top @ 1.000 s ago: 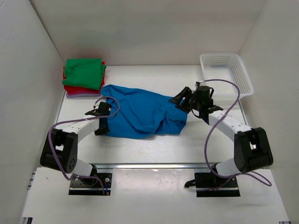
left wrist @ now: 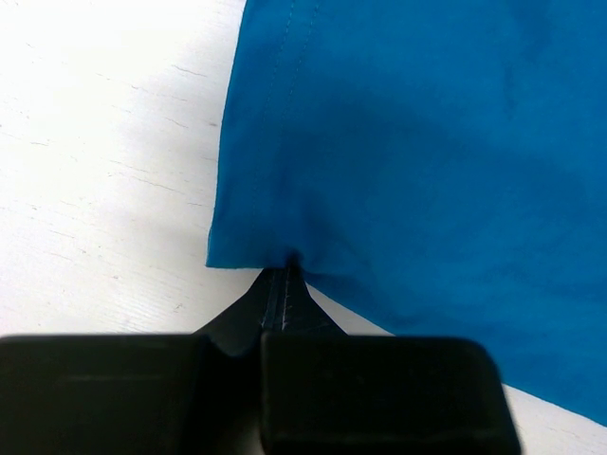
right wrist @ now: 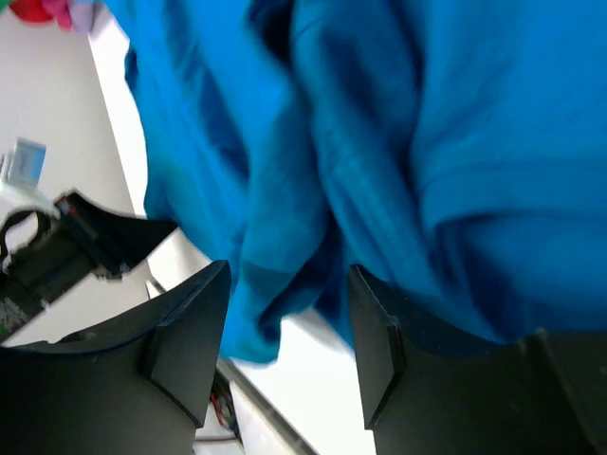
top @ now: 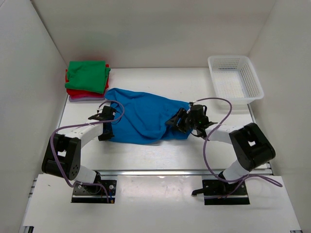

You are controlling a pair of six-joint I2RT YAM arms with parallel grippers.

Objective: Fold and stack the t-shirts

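Note:
A blue t-shirt [top: 141,111] lies loosely spread across the table, bunched into folds on the right. At its lower left corner my left gripper is shut, the cloth's edge puckered at its fingertips. Over the bunched folds [right wrist: 285,199] on the right, my right gripper stands open, cloth visible between and below its fingers. At the back left is a stack of folded shirts [top: 87,75], green on top, red and purple beneath.
A white plastic basket [top: 255,87] stands at the back right. Bare table [top: 155,80] shows behind the shirt and along the front.
My right gripper has moved left and down toward the table's front, onto the bunched part of the blue shirt. The left arm has stayed still.

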